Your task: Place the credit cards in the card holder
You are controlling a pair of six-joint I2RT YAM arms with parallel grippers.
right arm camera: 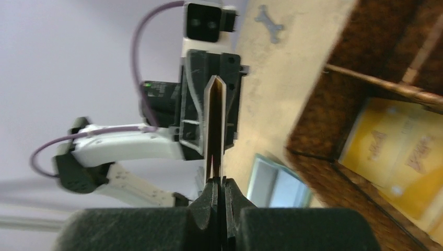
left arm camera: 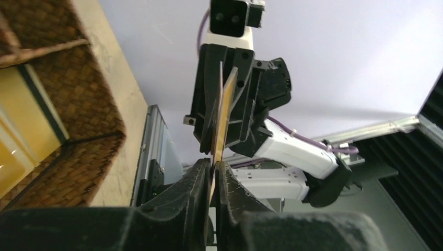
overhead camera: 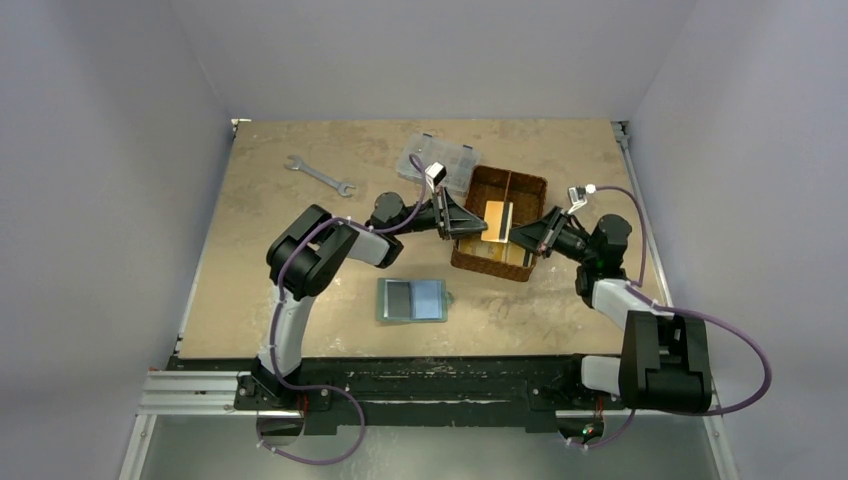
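Observation:
Yellow credit cards (overhead camera: 497,221) with a dark stripe are held flat above the basket, between my two grippers. In the left wrist view they show as two thin sheets, slightly apart at the top. My left gripper (overhead camera: 484,228) is shut on their left side. On the opposite side, my right gripper (overhead camera: 514,238) is shut on the card edge (right arm camera: 215,125); whether it pinches one sheet or both, I cannot tell. The card holder (overhead camera: 412,300), green-edged with a grey and a light blue side, lies spread on the table at front left of the basket.
A brown woven basket (overhead camera: 490,268) with dividers sits under the grippers. More yellow cards (right arm camera: 389,149) lie in it. Behind are a clear plastic box (overhead camera: 445,156) and, far left, a wrench (overhead camera: 320,176). Bare table surrounds the card holder. Both wrist views are blurred.

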